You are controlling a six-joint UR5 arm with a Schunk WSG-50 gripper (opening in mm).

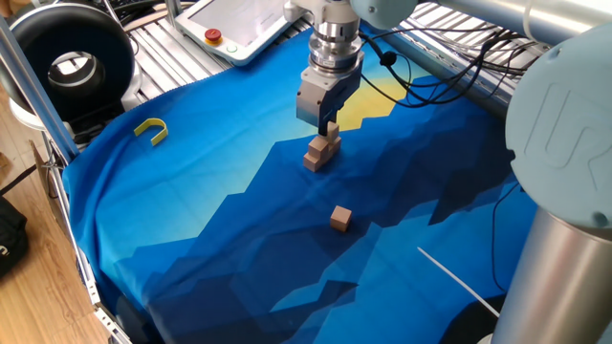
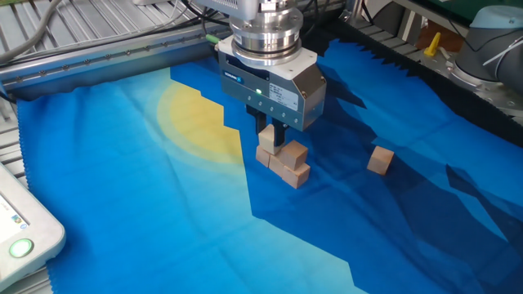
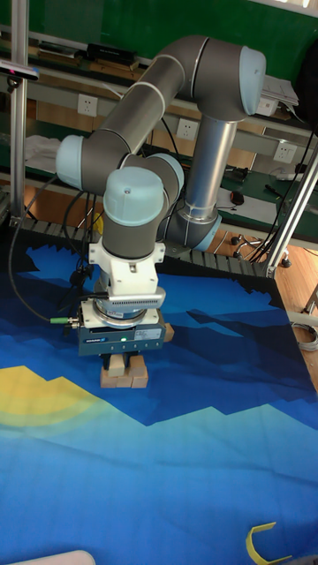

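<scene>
Several small wooden blocks stand in a stack under my gripper. Its bottom row lies on the cloth, and two blocks sit on top of it. One upper block is at the fingers, with a dark finger close beside it; the other upper block stands clear of them. Whether the fingers press on the block or only stand around it does not show. A single wooden block lies apart on the cloth, away from the stack.
A yellow curved piece lies near the cloth's edge. The teach pendant with its red button stands beyond the cloth. A thin white stick lies near the arm's base. Much of the blue cloth is bare.
</scene>
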